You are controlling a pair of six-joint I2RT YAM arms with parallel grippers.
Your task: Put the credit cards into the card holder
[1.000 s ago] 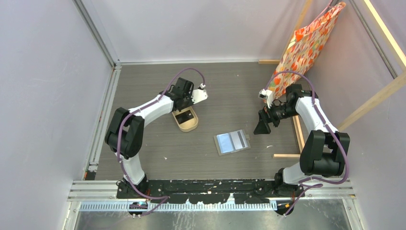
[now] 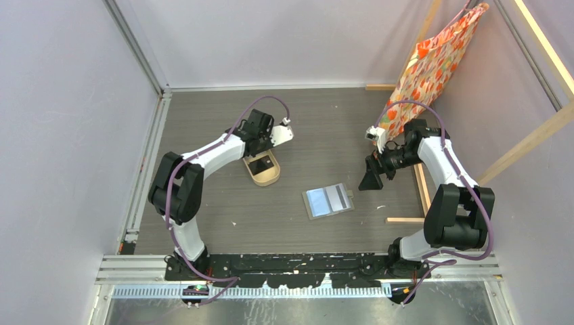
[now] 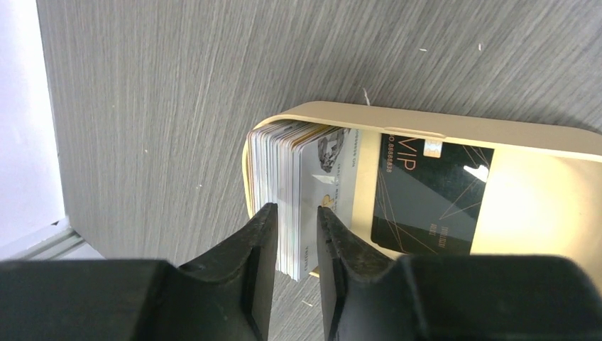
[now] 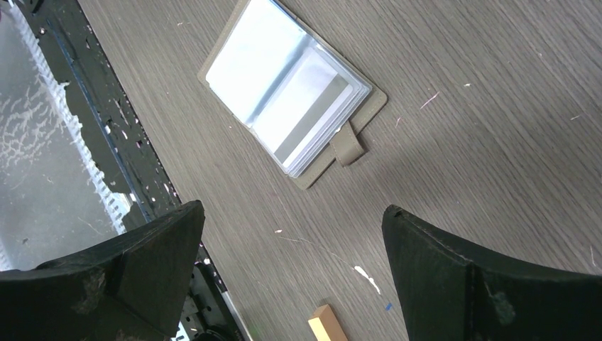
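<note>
In the left wrist view, a row of upright cards fills one end of a tan box. My left gripper is over the front of that row, its fingers part open on either side of the foremost cards. A gap shows between the fingers, and I cannot tell whether they touch any card. A dark VIP card lies flat in the box. The open card holder, with clear sleeves, lies flat on the table. Above the table to its right, my right gripper is open and empty.
Bare table separates the tan box from the card holder. A wooden frame and an orange patterned cloth stand at the right, near my right arm. A small wooden piece shows low in the right wrist view.
</note>
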